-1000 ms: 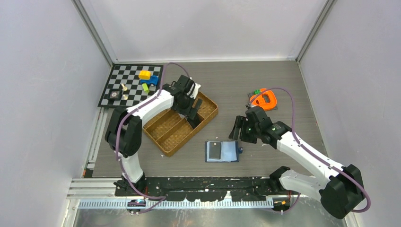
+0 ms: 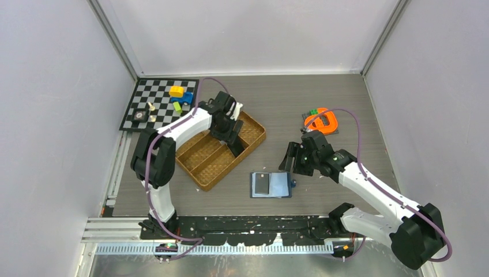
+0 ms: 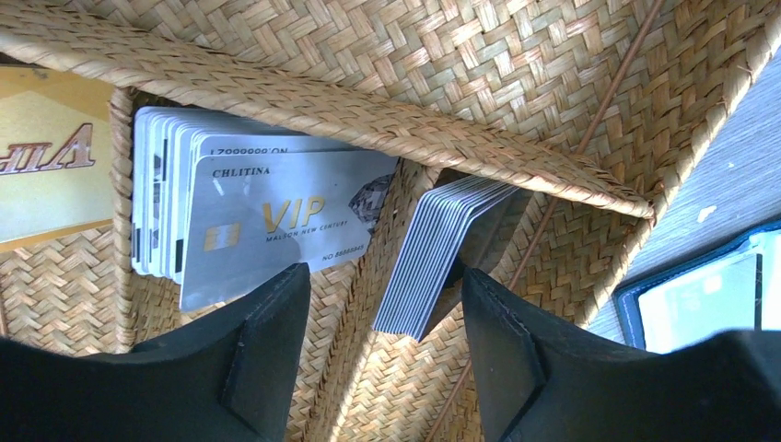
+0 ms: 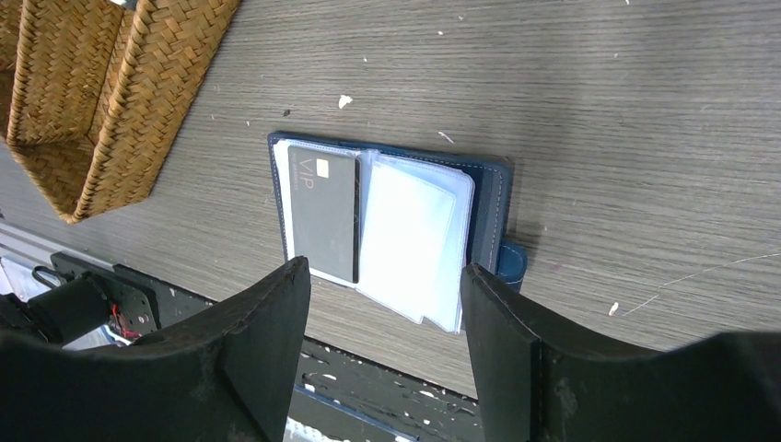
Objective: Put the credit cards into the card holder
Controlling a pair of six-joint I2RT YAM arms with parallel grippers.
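In the left wrist view, a stack of cards (image 3: 425,262) leans in a compartment of the woven basket (image 3: 442,138), white edges facing up. My left gripper is over it, part open, the stack lying between its fingertips and nearer the right one; a gap shows on the left. Silver VIP cards (image 3: 285,216) lie in the neighbouring compartment. On the table the blue card holder (image 4: 488,212) lies spread open, a dark grey VIP card (image 4: 324,212) in its left side and a clear sleeve at right. Above its near edge, my right gripper hangs open and empty.
A yellow card (image 3: 55,152) lies at the basket's left. The checkered board (image 2: 151,89) with small toys is at the back left, and an orange toy (image 2: 324,122) sits at the right. Bare table surrounds the holder.
My left gripper has shifted slightly left and toward the back over the basket. The right arm and the card holder look the same.
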